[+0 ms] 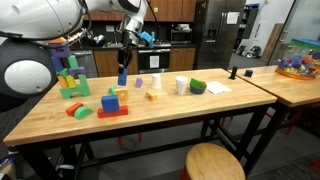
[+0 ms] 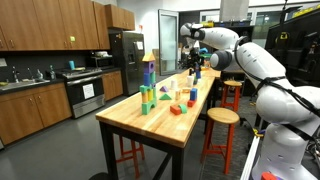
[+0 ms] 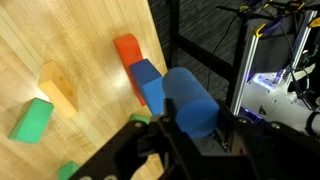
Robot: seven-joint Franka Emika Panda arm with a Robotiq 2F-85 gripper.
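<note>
A blue rounded block [image 1: 123, 76] hangs upright above the tabletop, with my gripper [image 1: 125, 66] shut on its upper part. In the wrist view the held blue block [image 3: 190, 98] fills the middle, and its round end faces the camera. Past it, a second blue block [image 3: 148, 86] rests on or against a red block [image 3: 128, 50] near the table edge. The same lower blue block [image 1: 110, 103] stands close to the front edge in the first exterior view. The second exterior view shows the gripper too small for detail.
A tower of coloured blocks [image 1: 72, 80] stands at the table's left. A yellow block [image 1: 152, 95], white cups [image 1: 182, 85] and a green bowl [image 1: 198, 86] sit to the right. Bare wood [image 1: 235, 98] lies toward the right end; a stool [image 1: 213, 162] stands in front.
</note>
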